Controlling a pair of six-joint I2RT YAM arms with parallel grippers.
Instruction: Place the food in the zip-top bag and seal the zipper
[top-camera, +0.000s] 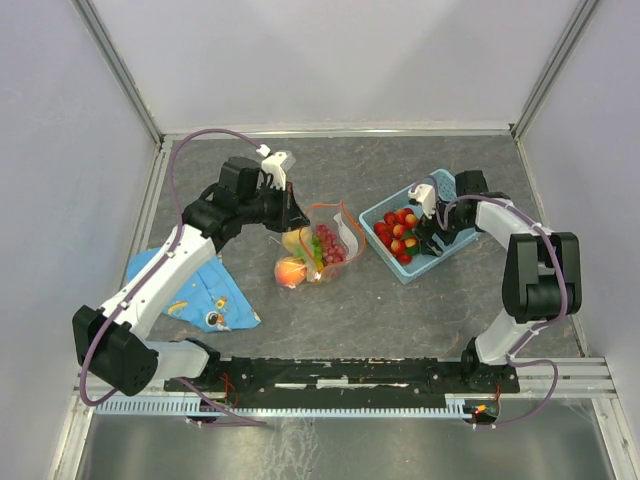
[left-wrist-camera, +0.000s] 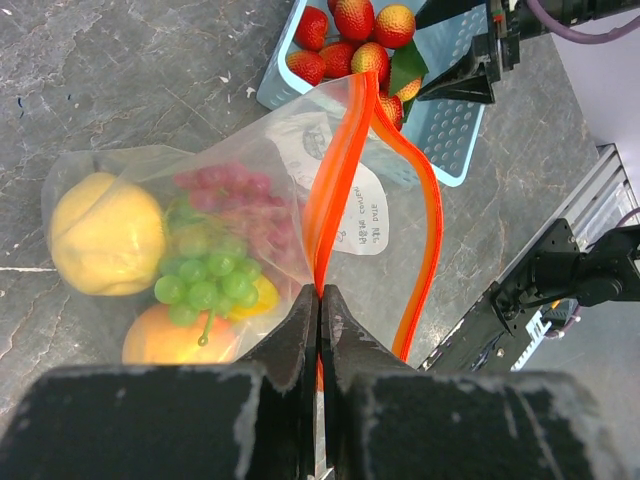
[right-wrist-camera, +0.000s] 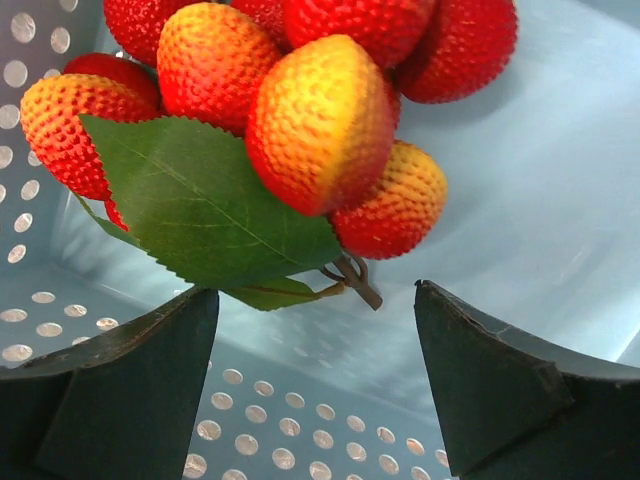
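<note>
My left gripper is shut on the orange-edged rim of the clear zip bag, which holds a yellow fruit, green grapes, red grapes and an orange fruit. In the blue basket at right lies a bunch of red-yellow lychee-like fruits with green leaves. My right gripper is open over that basket, its fingers either side of the stem below the leaves.
A blue printed cloth lies at the left of the dark grey surface. The front middle of the surface, below bag and basket, is clear.
</note>
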